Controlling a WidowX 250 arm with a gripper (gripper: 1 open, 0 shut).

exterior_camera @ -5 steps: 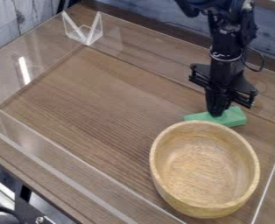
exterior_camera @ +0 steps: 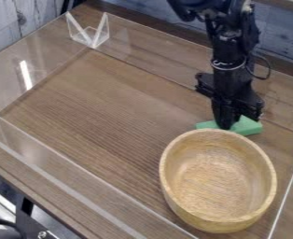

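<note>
The black gripper (exterior_camera: 227, 116) reaches down from the upper right, its tips low over a flat green object (exterior_camera: 244, 127) on the wooden table, at or just touching its top. Its fingertips look close together; whether anything is between them is hard to see. The green object lies just behind a large tan bowl (exterior_camera: 220, 179), partly hidden by the gripper.
The wooden table (exterior_camera: 99, 121) is clear across the left and middle. A clear V-shaped piece (exterior_camera: 90, 33) stands at the back left. A raised edge runs along the back and left.
The arm and gripper have shifted slightly left over the green object. The bowl has stayed where it was.
</note>
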